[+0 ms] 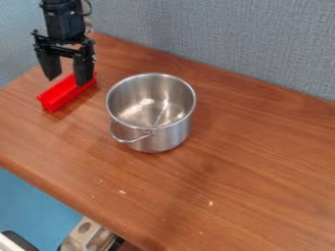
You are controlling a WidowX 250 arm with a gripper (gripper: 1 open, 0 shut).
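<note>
My black gripper (67,63) hangs at the upper left, its two fingers spread wide and pointing down over a red rectangular block (66,93) that lies on the wooden table. The fingertips are near the block's far part; whether they touch it I cannot tell. Nothing shows held between them.
A large steel pot (151,113) with a wire handle stands right of the red block. The table (249,167) is bare to the right and front. A grey wall backs it, and a blue floor shows at the lower left.
</note>
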